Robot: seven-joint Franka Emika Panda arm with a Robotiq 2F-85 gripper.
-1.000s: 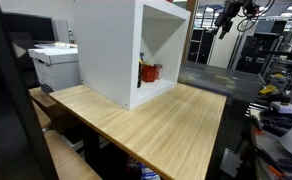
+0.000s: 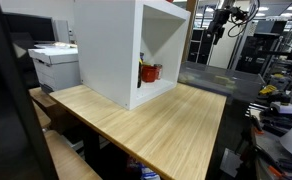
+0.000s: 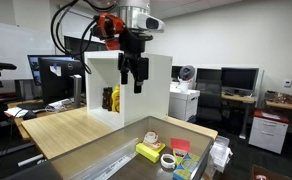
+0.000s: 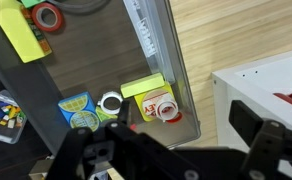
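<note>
High above an open drawer, my gripper (image 3: 132, 82) points down, its fingers apart. In the wrist view the gripper is open, with nothing held between its fingers. Under it, near the drawer's end, lie a yellow box (image 4: 140, 87) and a white round item (image 4: 166, 107). Beside them are a white tape roll (image 4: 110, 102) and a blue box (image 4: 78, 112). A yellow bottle (image 4: 22, 32) and a red tape roll (image 4: 47, 17) lie farther along the drawer. The same drawer (image 3: 91, 157) stands at the table's front in exterior view 2.
A white open-fronted shelf unit (image 2: 109, 50) stands on the wooden table (image 2: 151, 125), holding a red can (image 2: 149, 73) and a yellow bottle (image 3: 116, 99). The table before it is clear. A bin of small items (image 4: 3, 116) lies outside the drawer.
In exterior view 1 the arm and gripper have shifted slightly at the upper right. The shelf, its contents and the table look unchanged.
</note>
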